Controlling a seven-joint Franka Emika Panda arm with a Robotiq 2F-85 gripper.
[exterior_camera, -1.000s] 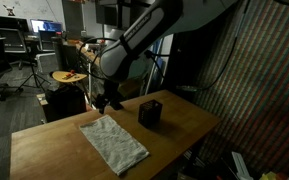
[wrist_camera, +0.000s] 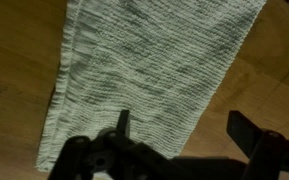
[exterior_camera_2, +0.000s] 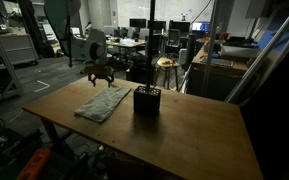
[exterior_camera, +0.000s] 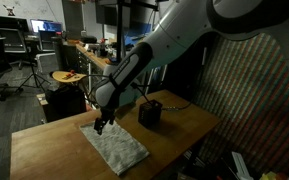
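Note:
A pale, whitish-grey cloth (exterior_camera: 121,150) lies spread on the wooden table, somewhat creased along one edge. My gripper (exterior_camera: 102,128) is low over the cloth's far end, pointing down; whether its fingertips touch the fabric cannot be told. In the wrist view the cloth (wrist_camera: 154,70) fills much of the picture. There the gripper has its fingers wide apart, one finger (wrist_camera: 122,124) over the cloth and the other (wrist_camera: 244,132) over bare wood past its edge. Nothing is held between them. From the other side, the cloth (exterior_camera_2: 106,102) appears flat below the gripper (exterior_camera_2: 100,79).
A black box (exterior_camera_2: 147,101) with an open-looking top stands on the table beside the cloth. Bare table (exterior_camera_2: 199,130) stretches away on the box's other side. A dark vertical post (exterior_camera_2: 152,45) rises behind the box in exterior view 2.
The arm has come down, bringing my gripper from above the table to low over the cloth's far end. Cloth and black box have stayed where they were.

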